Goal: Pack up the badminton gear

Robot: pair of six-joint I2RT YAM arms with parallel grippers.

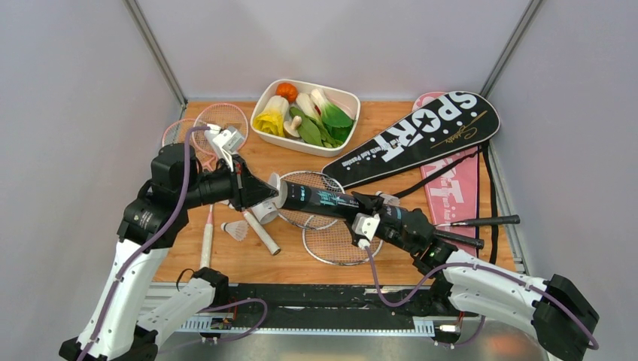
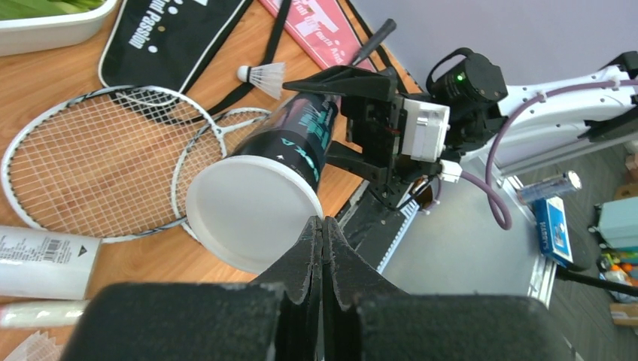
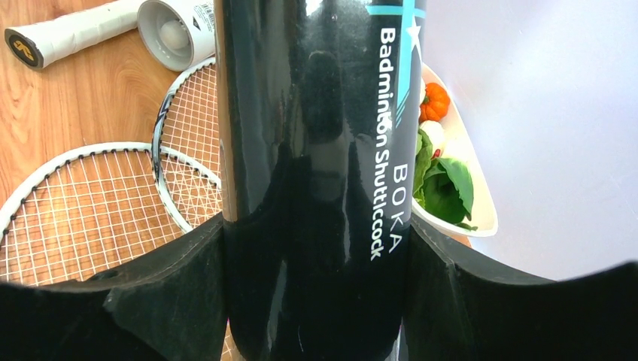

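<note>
My right gripper is shut around a black shuttlecock tube, held nearly horizontal over the rackets. In the left wrist view, my left gripper is shut, its tips at the tube's white end cap; nothing clear shows between them. A white tube lies on the table beneath, beside racket handles and a shuttlecock. White-framed rackets lie in the middle, pink ones at back left. A black bag rests on a pink bag at the right.
A white bin of vegetables stands at the back. Grey walls bound the table on three sides. Another shuttlecock lies beside the black bag's strap.
</note>
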